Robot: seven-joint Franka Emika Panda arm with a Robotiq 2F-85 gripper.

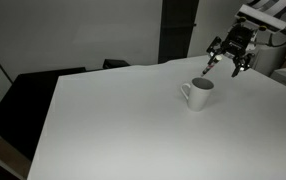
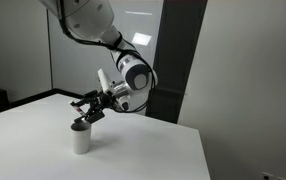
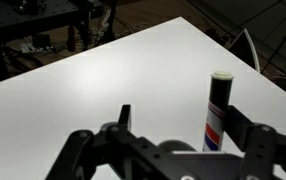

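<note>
A white mug [image 1: 197,94] with its handle to the left stands upright on the table in exterior view 1. Exterior view 2 also shows the mug [image 2: 81,138], just below my gripper [image 2: 87,110]. A marker with a dark upper part and a red, white and blue lower section [image 3: 215,118] stands near upright in the wrist view, close beside the right finger [image 3: 239,128]. The left finger [image 3: 124,120] is well apart from it, so my gripper is open. The gripper hides the marker's lower end; in exterior view 1 the marker [image 1: 210,67] rises by the mug's rim.
The white table [image 1: 113,120] is bare to the left of the mug and in front of it. A black object [image 1: 33,105] lies along the table's left edge. Cables and dark equipment [image 3: 53,40] lie beyond the table in the wrist view.
</note>
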